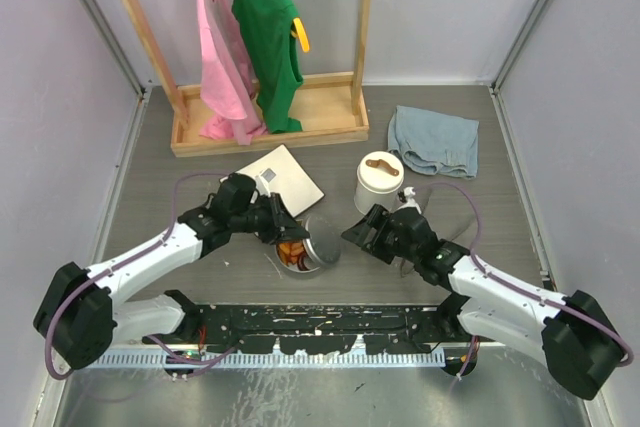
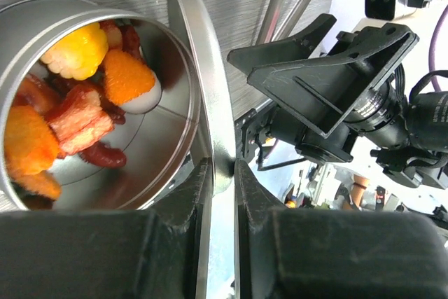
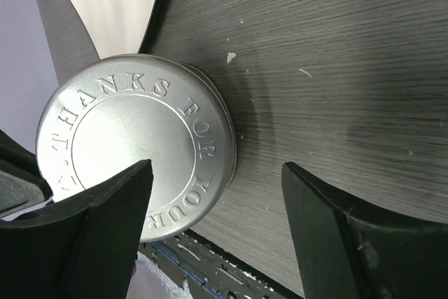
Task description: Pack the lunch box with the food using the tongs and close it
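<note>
The round lunch box [image 2: 91,180], holding corn, sausage, bacon and other food [image 2: 84,103], sits at the table's front middle. Its silver lid [image 3: 133,145], embossed "THANKS FOR YOUR...", stands tilted at the box's right side. My left gripper has its fingertips at the lid's rim; how firmly they close on it is unclear. My right gripper stands open to the right of the lid in the top view, with nothing between its fingers.
A white board [image 1: 285,177] lies behind the box, a white canister [image 1: 376,187] to the board's right. Utensils [image 2: 301,1] lie beside the right arm; folded jeans [image 1: 433,137] and a clothes rack [image 1: 270,142] stand at the back.
</note>
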